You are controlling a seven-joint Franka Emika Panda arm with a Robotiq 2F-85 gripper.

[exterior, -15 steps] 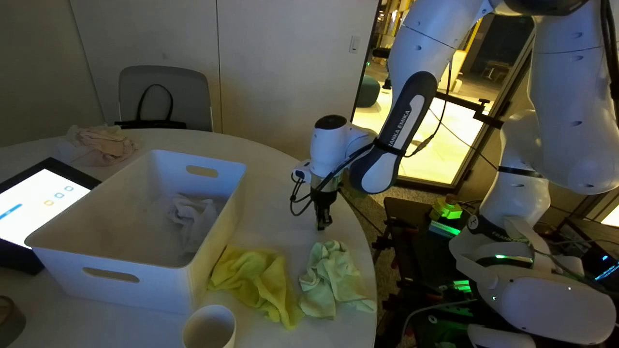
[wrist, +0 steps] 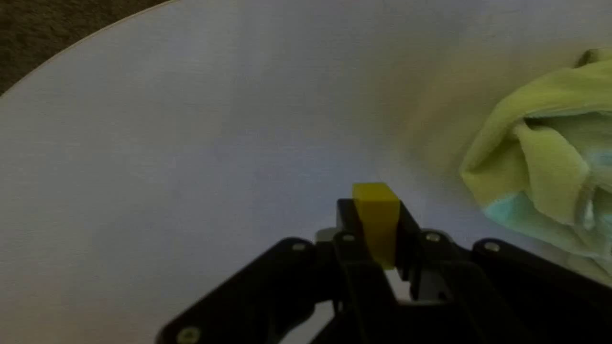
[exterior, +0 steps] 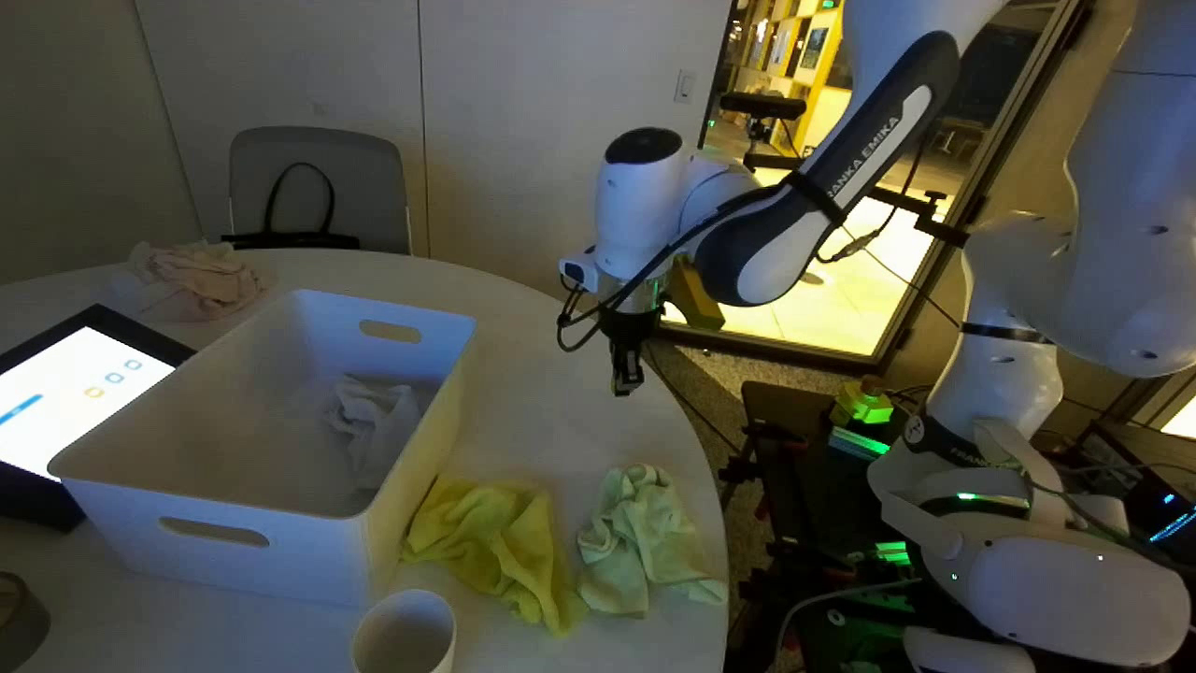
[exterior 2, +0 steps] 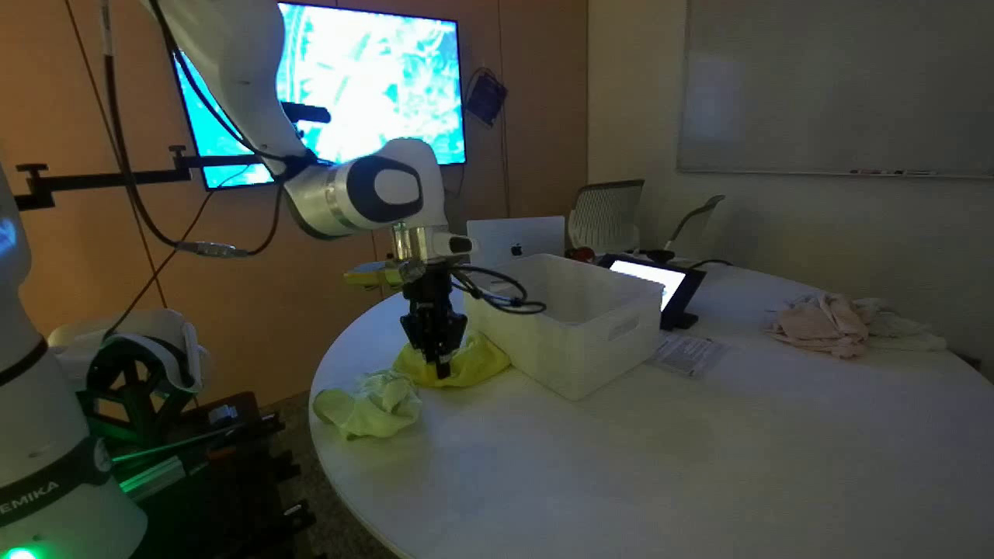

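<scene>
High over the far right part of the table, my gripper [exterior: 627,385] points straight down. In the wrist view its dark fingers [wrist: 347,217] are shut on a small yellow block [wrist: 377,220]. Neither exterior view shows the block clearly. A pale green cloth [exterior: 641,544] lies crumpled near the right table edge, apart from the gripper. Beside it is a brighter yellow cloth [exterior: 493,538], next to the large white bin [exterior: 258,550]. Inside that bin rests a whitish cloth [exterior: 376,426].
A white cup [exterior: 405,637] stands in front of the bin, and a lit tablet [exterior: 84,387] is on its other side. Pinkish cloth [exterior: 202,279] lies at the far left. Bare table [exterior: 538,393] shows between bin and gripper.
The arm has lifted, carrying my gripper up from close to the tabletop behind the green cloth. Cloths, bin and cup stay where they were.
</scene>
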